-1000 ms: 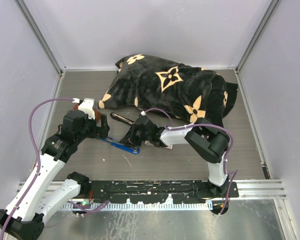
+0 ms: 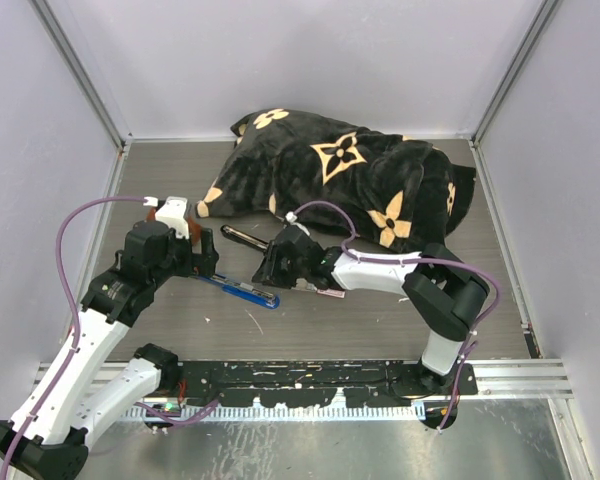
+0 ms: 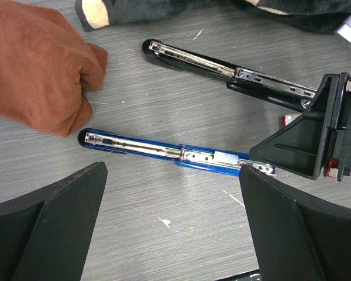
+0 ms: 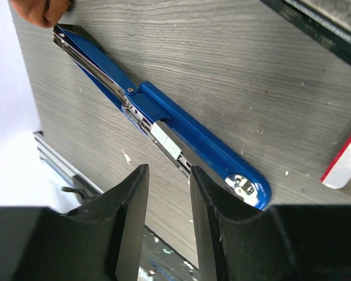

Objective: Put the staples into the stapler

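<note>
The blue stapler (image 3: 158, 148) lies opened out flat on the table, its metal channel facing up. A short silvery strip of staples (image 4: 165, 140) sits in that channel, seen in both wrist views. Beyond it lies a black stapler (image 3: 222, 71), also opened out. My right gripper is just above the blue stapler's base end, its fingers (image 4: 130, 216) parted by a narrow gap with nothing between them. Over the near side of the blue stapler, my left gripper stands wide open and empty.
A brown cloth (image 3: 41, 64) lies at the left. The dark patterned blanket (image 2: 340, 170) fills the back. A white and red box (image 4: 346, 161) rests right of the blue stapler, partly under the right arm. Table at the front right is clear.
My right arm has shifted rightward and up, drawing its gripper back from the blue stapler's channel so more of the stapler shows. The left arm has stayed still.
</note>
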